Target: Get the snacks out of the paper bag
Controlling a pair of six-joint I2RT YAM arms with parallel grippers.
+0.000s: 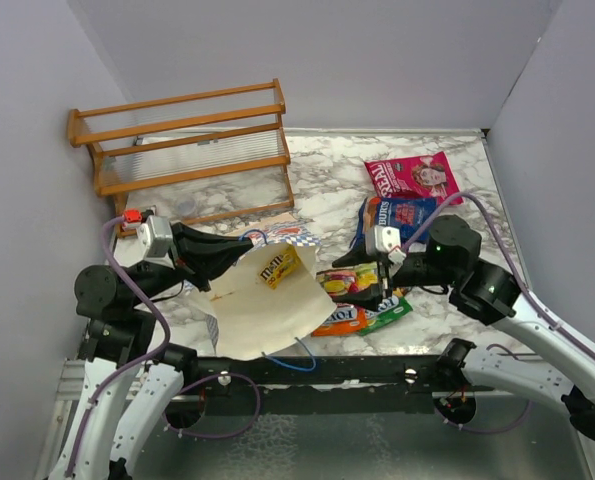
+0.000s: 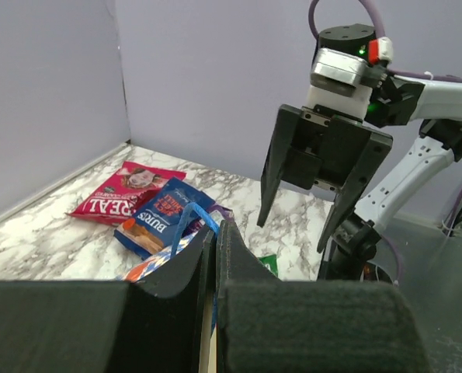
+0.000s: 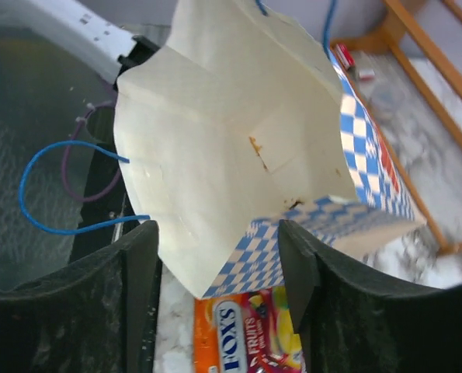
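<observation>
The white paper bag [image 1: 262, 315] leans with its mouth towards the top camera. Inside it a yellow snack packet [image 1: 279, 266] shows. My left gripper [image 1: 249, 242] is shut at the bag's far rim, where a blue handle [image 2: 190, 216] passes its fingertips. With fingers spread and nothing between them, my right gripper [image 1: 341, 281] stands by the bag's right edge, over an orange packet [image 1: 343, 318]. That packet overlaps a green packet [image 1: 389, 312] on the table. Behind them lie a blue packet [image 1: 402, 214] and a red-pink packet [image 1: 412, 177].
A wooden rack [image 1: 192, 150] fills the back left. Bare marble tabletop [image 1: 327, 170] lies between the rack and the packets. The table's front edge runs close below the bag, whose other blue handle [image 1: 292, 364] hangs over it.
</observation>
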